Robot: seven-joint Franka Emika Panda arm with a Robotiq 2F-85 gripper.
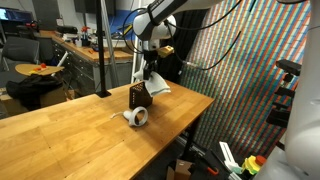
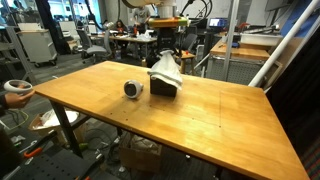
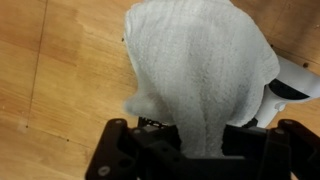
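Note:
A white cloth (image 3: 195,60) hangs from my gripper, which is shut on it and points down; the fingertips are mostly covered by the fabric in the wrist view. Below and partly behind the cloth stands a dark box (image 1: 140,97) with perforated sides on the wooden table. In the second exterior view the cloth (image 2: 166,68) drapes over the top of the dark box (image 2: 162,87). Whether part of it is inside the box cannot be told.
A white roll-like object (image 1: 136,117) lies on the table close beside the box, with a thin piece reaching out from it. The wooden table (image 2: 225,110) is otherwise bare over wide areas.

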